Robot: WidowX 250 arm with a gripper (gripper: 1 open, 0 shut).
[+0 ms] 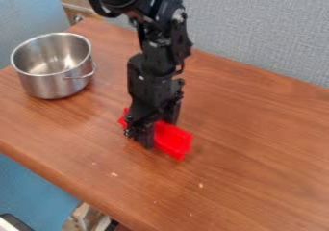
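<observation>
My black gripper (148, 129) reaches down from the top of the view to the middle of the wooden table and is shut on a red object (174, 142), which is rectangular and lies at or just above the tabletop. The fingers hide the middle of the red object; parts of it show on both sides of them, the larger part toward the right front.
A steel pot (40, 67) with handles stands at the back left of the table. The right half of the tabletop is clear. The table's front left edge drops off toward a blue area, and a grey wall runs along the back.
</observation>
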